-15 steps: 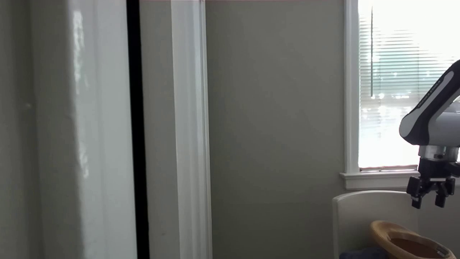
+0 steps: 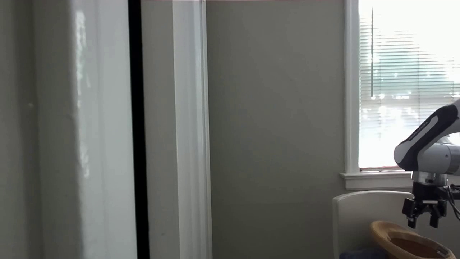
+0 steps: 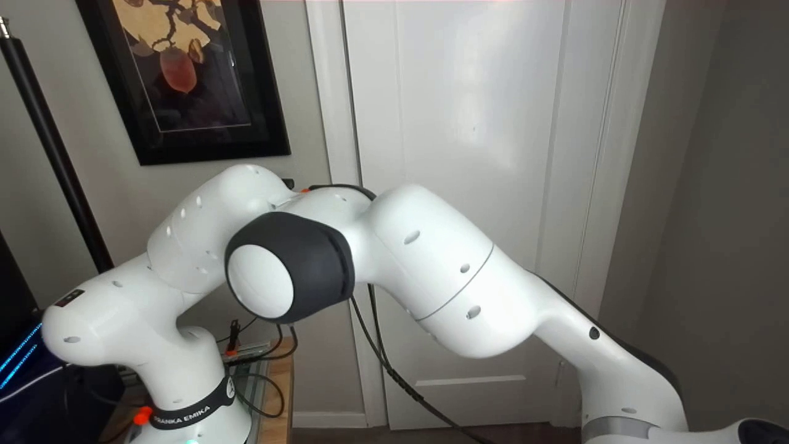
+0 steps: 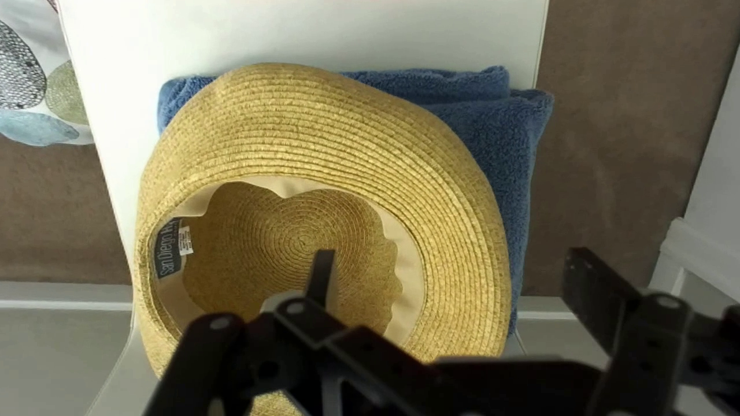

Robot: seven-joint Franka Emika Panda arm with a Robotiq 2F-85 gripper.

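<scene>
A woven straw hat (image 4: 333,118) lies with its opening up in the wrist view, a cream band and a dark label inside it. Beneath it is a folded blue towel (image 4: 499,145) on a white chair (image 4: 305,31). My gripper is open with nothing between its fingers. From the wrist, one finger shows over the hat's opening and the other to the right, past the brim and towel. In exterior view 1 the gripper (image 2: 423,222) hangs just above the hat (image 2: 381,228), apparently clear of it.
The chair's backrest (image 2: 355,211) rises behind the hat, below the window sill (image 2: 375,180). A patterned fabric (image 4: 41,83) lies at the wrist view's upper left. Exterior view 2 shows the arm (image 3: 451,259) in front of a white door (image 3: 473,111), but not the gripper.
Over the last second my gripper has come down towards the hat and shifted slightly left in exterior view 1. It was open before as well. The hat and chair have stayed put.
</scene>
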